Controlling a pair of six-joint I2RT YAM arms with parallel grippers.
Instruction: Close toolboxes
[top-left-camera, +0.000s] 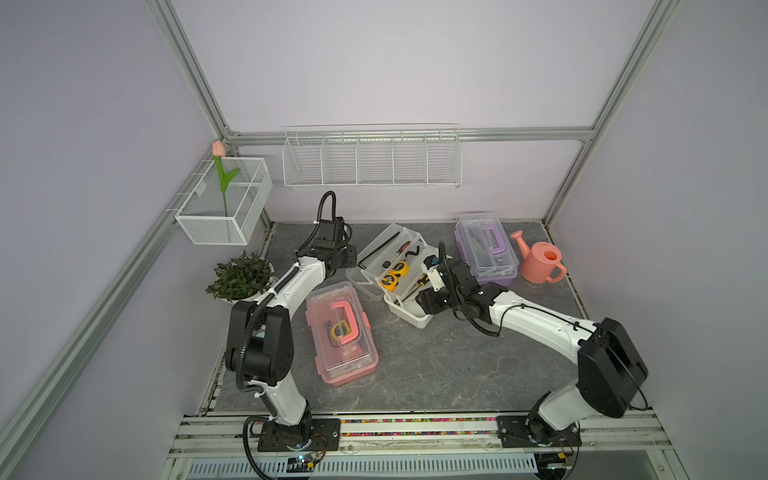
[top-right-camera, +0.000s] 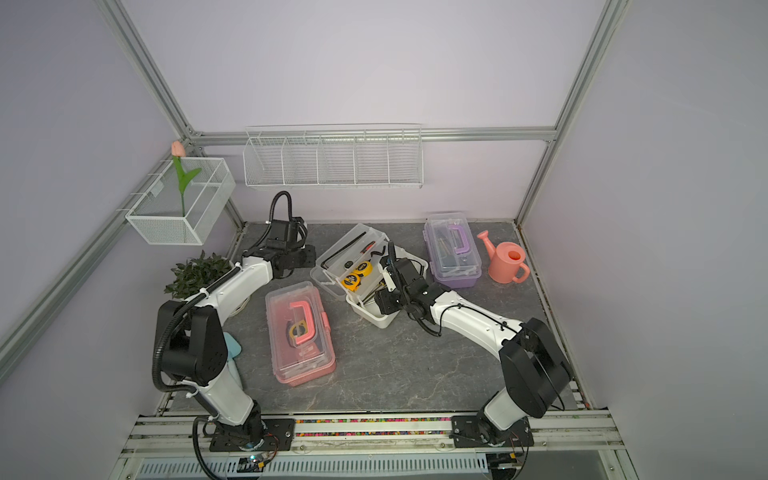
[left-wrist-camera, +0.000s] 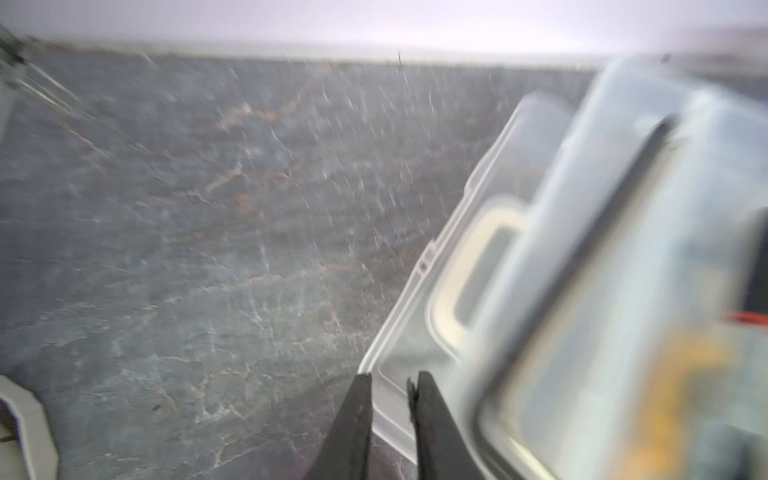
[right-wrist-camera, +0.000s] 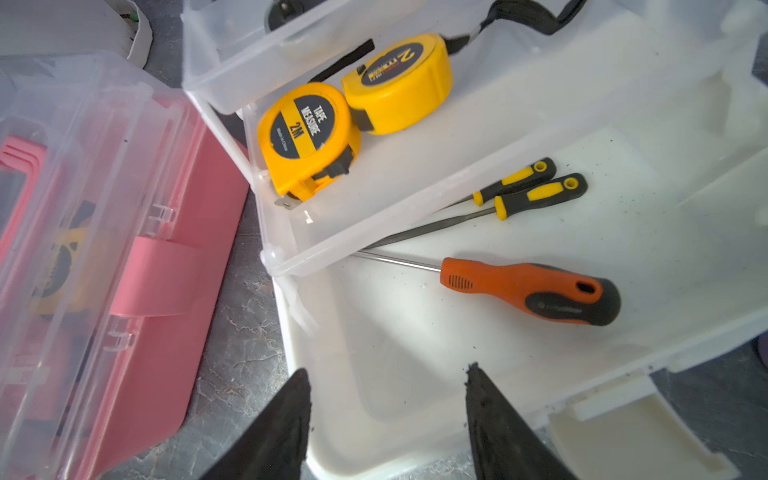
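Note:
The white toolbox stands open at mid-table, its clear lid folded out to the left. Its raised tray holds yellow tape measures and other tools; an orange screwdriver lies in the base. At the lid's near-left corner, my left gripper is nearly together, with the thin lid edge between its fingers. My right gripper is open above the base's near end wall, holding nothing. The pink toolbox and purple toolbox have their lids down.
An orange watering can stands at the right, beyond the purple box. At the left is a potted plant. The pink box sits close to the white one; the front middle of the table is bare.

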